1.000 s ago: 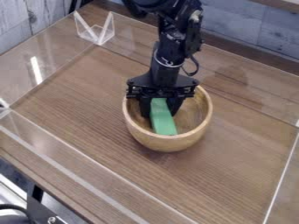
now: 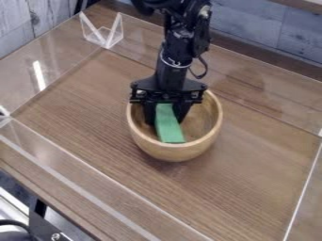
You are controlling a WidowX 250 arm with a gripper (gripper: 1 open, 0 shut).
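My black gripper [image 2: 168,104] reaches down from the top centre into a wooden bowl [image 2: 199,141]. Inside the bowl lies a green object [image 2: 169,129], tilted lengthwise toward the front, its upper end beneath the gripper. The gripper appears shut on the green object, though the fingertips are partly hidden by the arm's body and the bowl's rim.
The wooden table [image 2: 88,141] is clear left and right of the bowl. Clear plastic pieces [image 2: 104,33] sit at the back left and at the left edge. A wall runs along the back, and the table's edge is at the lower left.
The gripper, bowl and green object have shifted slightly to the left since a second ago.
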